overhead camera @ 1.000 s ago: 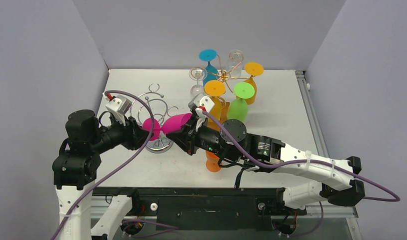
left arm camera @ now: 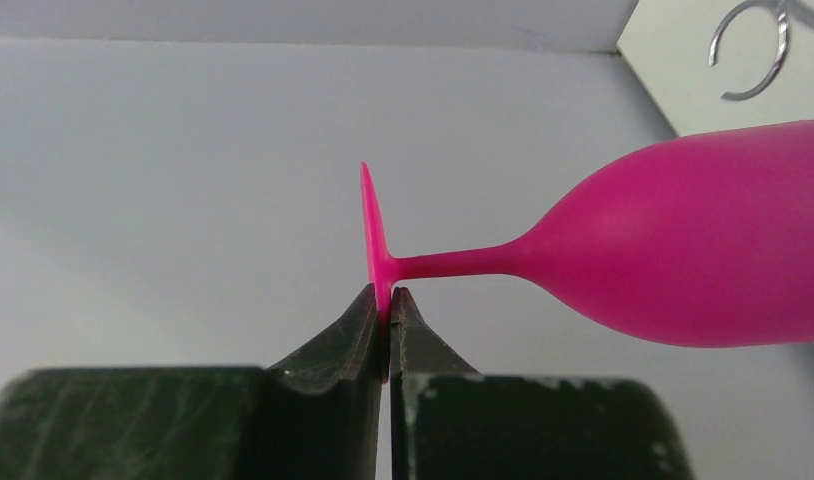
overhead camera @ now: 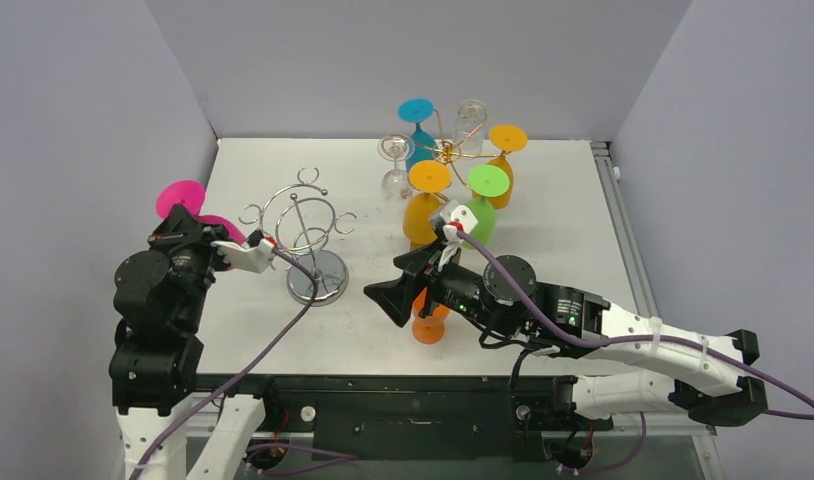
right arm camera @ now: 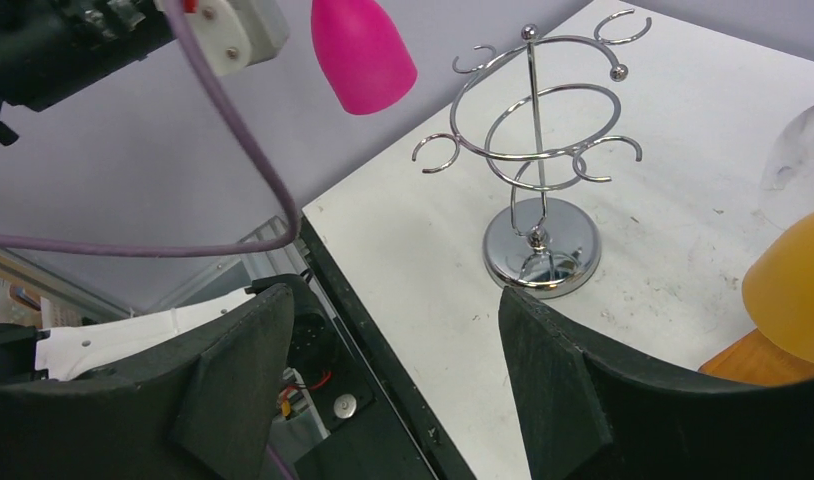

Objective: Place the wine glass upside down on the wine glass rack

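A pink wine glass point(left arm camera: 683, 240) has its thin foot pinched in my left gripper, which is shut on it. From above, its round foot point(overhead camera: 181, 198) shows beside the left arm, left of the silver rack. In the right wrist view the pink bowl point(right arm camera: 363, 58) hangs rim down, apart from the rack. The silver wine glass rack point(right arm camera: 540, 155) stands empty, its open hooks at several heights. My right gripper is open with nothing between its fingers; seen from above, its fingers point(overhead camera: 388, 300) are right of the rack.
A copper-coloured rack point(overhead camera: 447, 152) at the back holds several upside-down glasses. An orange glass point(overhead camera: 429, 325) is partly hidden under the right arm. Grey walls enclose the white table point(overhead camera: 543, 250). Purple cables hang along both arms.
The right gripper has let go of the pink glass's bowl and moved right. My left gripper has carried the glass left, away from the rack, turning it from lying sideways to foot up.
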